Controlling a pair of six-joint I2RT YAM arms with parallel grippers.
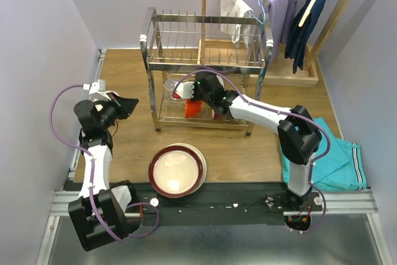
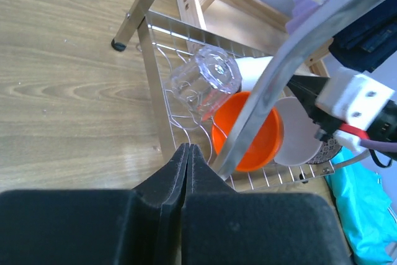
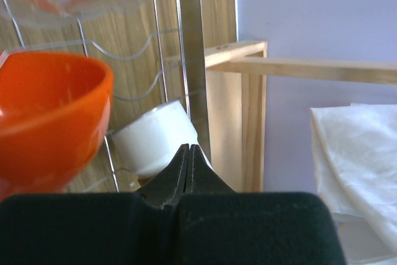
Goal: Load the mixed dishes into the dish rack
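Observation:
The two-tier metal dish rack holds an orange bowl, a clear glass, a white cup and a light bowl on its lower tier. My right gripper reaches in there, shut, beside the orange bowl; nothing shows between its fingertips. A stack of plates lies on the wood in front of the rack. My left gripper is left of the rack, its fingers shut, with no object visible between them.
A clothes stand with hanging garments is behind the rack at the right. A teal cloth lies at the right front. The wood left of the rack has a round white dish on it, mostly hidden by my left gripper.

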